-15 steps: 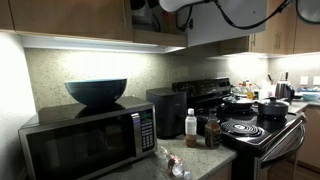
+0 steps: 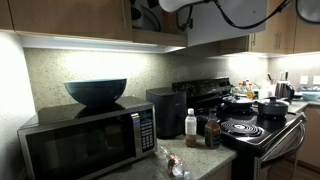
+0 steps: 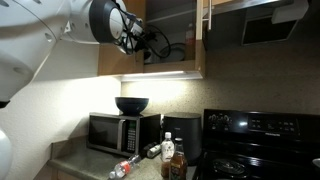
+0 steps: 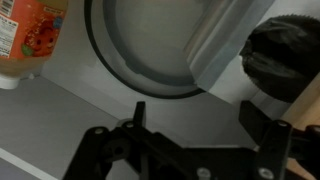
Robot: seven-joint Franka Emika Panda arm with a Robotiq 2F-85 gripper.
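My gripper is open with nothing between its fingers, and in the second exterior view the gripper (image 3: 150, 42) reaches into the open upper cabinet. Beyond the fingertips, the wrist view shows a round grey item with a dark rim (image 4: 115, 55), probably a lid or dish. A pale flat-sided item (image 4: 222, 42) overlaps it. On the right lies a crumpled black item (image 4: 285, 58). A container with an orange label (image 4: 38, 35) sits at upper left. In the first exterior view, the arm and cabinet edge mostly hide the gripper.
The cabinet's wooden edge (image 4: 306, 108) is close on the right. Below are a microwave (image 2: 80, 142) with a dark bowl (image 2: 95, 92) on top, a black appliance (image 2: 168, 112), two bottles (image 2: 191, 125), a clear package (image 2: 172, 162) and a stove (image 2: 250, 130).
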